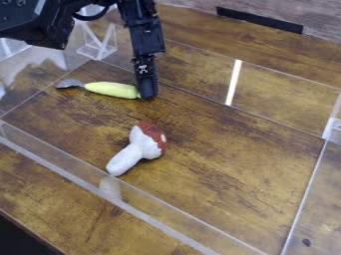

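The black gripper reaches down from the top left, its tip low at the right end of a pale yellow-green handled utensil with a grey metal end pointing left. Whether the fingers are closed around that handle is hard to tell. A white toy mushroom with a red cap lies on the wooden floor below, apart from the gripper.
Clear plastic walls enclose the wooden work area on several sides. The right and middle of the floor are mostly clear. A dark strip runs along the top right edge.
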